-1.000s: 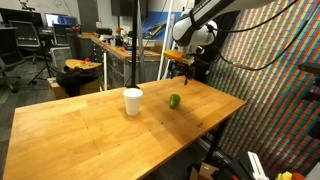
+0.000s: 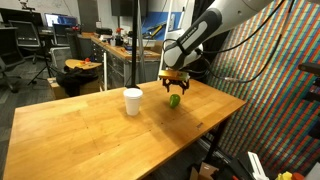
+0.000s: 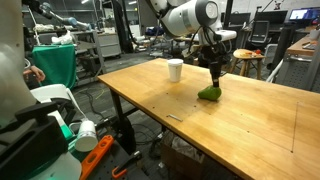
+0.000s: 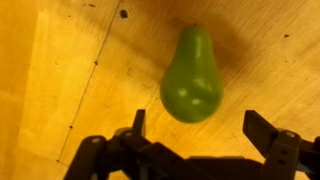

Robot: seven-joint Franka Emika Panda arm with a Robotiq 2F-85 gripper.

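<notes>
A green pear-shaped object [image 4: 193, 80] lies on its side on the wooden table, its round end toward my fingers in the wrist view. It also shows as a green shape [image 2: 174, 101] in exterior view 1 and a green lump [image 3: 210, 93] in exterior view 2. My gripper is open above it, fingers wide apart with nothing between them. A white cup [image 2: 132, 101] stands upright on the table, well apart from the green object.
The tabletop [image 2: 75, 130] is mostly bare around both objects. A small thin item [image 3: 175, 117] lies near one table edge in exterior view 2. Chairs [image 2: 30, 40] and other furniture stand beyond the table.
My gripper has come down and toward the left in exterior view 1, closer to the green object. The green object and the white cup have stayed where they were.
</notes>
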